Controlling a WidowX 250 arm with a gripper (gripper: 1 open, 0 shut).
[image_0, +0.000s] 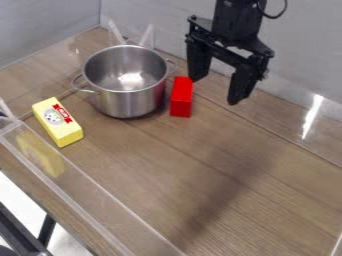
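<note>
The black gripper (219, 78) hangs in the upper middle, above and to the right of a red block (181, 97), its two fingers spread apart with nothing seen between them. The red block lies on the wooden table just right of a steel pot (126, 93). A yellow box (58, 124) with red lettering lies at the left, below the pot.
A clear plastic edge (67, 191) runs along the table's lower left. Pale walls bound the back. The middle and right of the table (221, 180) are bare wood.
</note>
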